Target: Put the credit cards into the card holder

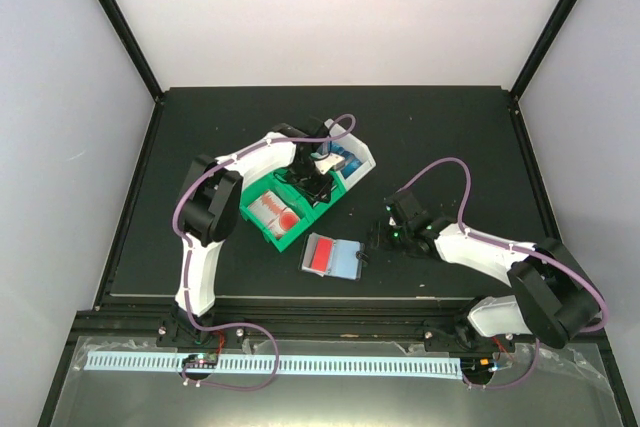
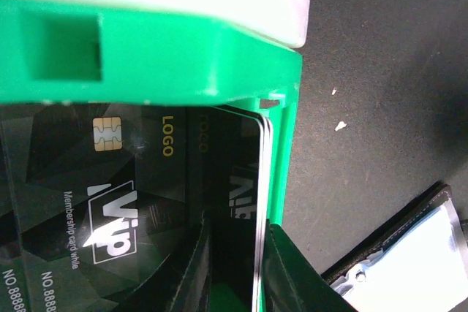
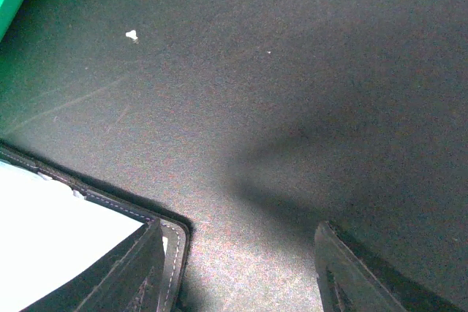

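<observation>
Black membership cards with pale edges stand in the green box. My left gripper is part open at those cards, its fingers on either side of the pale card edges. The right-hand finger is close against the edges; a gap shows on the other side. In the top view this arm largely hides the cards. The card holder lies open on the table, with a red panel and a light blue panel inside. To its right, my right gripper stands open with nothing between its fingers.
Red-and-white cards fill the green box's near compartment. A white box with blue contents adjoins its far end. The black table is clear at the back right, and bare surface separates the green box from the card holder.
</observation>
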